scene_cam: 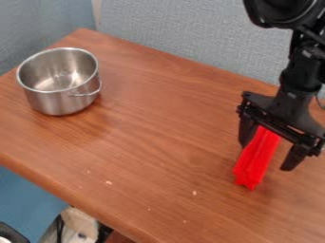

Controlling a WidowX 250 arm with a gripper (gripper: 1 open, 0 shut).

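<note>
My black gripper (267,150) stands open at the right side of the wooden table, its fingers low around a long red object (254,163) that lies on the tabletop, pointing from under the gripper toward the front. Part of the red object is hidden behind the gripper, and I cannot tell whether the fingers touch it.
A steel pot (60,84) with a side handle sits at the back left of the table (152,142). The middle of the table is clear. Grey padded walls stand behind and to the left. Dark items lie below the table's front left edge.
</note>
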